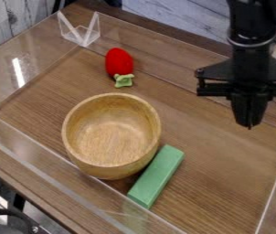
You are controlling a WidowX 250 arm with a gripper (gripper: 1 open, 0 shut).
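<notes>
My gripper [248,108] hangs on the right side of the view, above bare table; whether its fingers are open or shut is hard to tell. A wooden bowl [110,137] sits left of centre. A red object with a green top [119,64], resembling a strawberry, lies at the upper left. A green block [155,175] lies below and right of the bowl, at a slant.
A small V-shaped clear plastic piece [82,27] stands at the back left. The wooden table [207,187] has free room in the middle and on the right. Clear edges border the workspace.
</notes>
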